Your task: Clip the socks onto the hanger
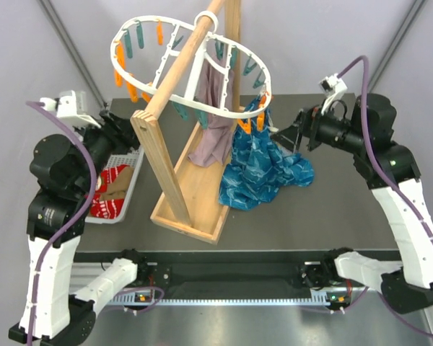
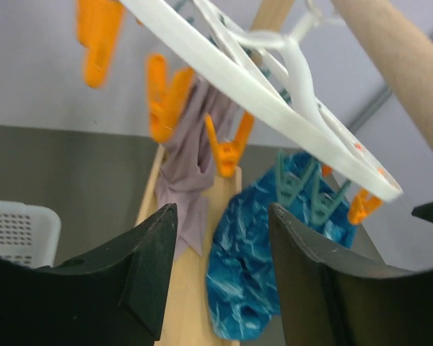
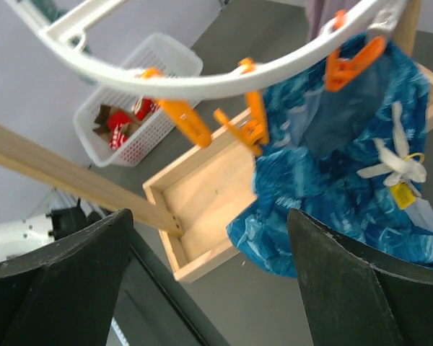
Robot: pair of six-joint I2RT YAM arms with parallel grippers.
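The white hanger ring (image 1: 238, 115) with orange and teal clips hangs on the wooden stand (image 1: 155, 158). A blue patterned cloth (image 1: 263, 176) hangs at its right side down to the table; a mauve cloth (image 1: 208, 144) hangs behind. My left gripper (image 1: 119, 130) is open and empty, left of the ring, facing orange clips (image 2: 227, 155). My right gripper (image 1: 289, 137) is right of the ring beside the blue cloth, its fingers apart with nothing seen between them. Red and brown items, possibly socks, lie in a white basket (image 1: 137, 162) at the left.
The stand's wooden base tray (image 1: 184, 223) occupies the middle of the grey table (image 1: 332, 209). Bare table lies at the right front. The beam and post are close to both arms.
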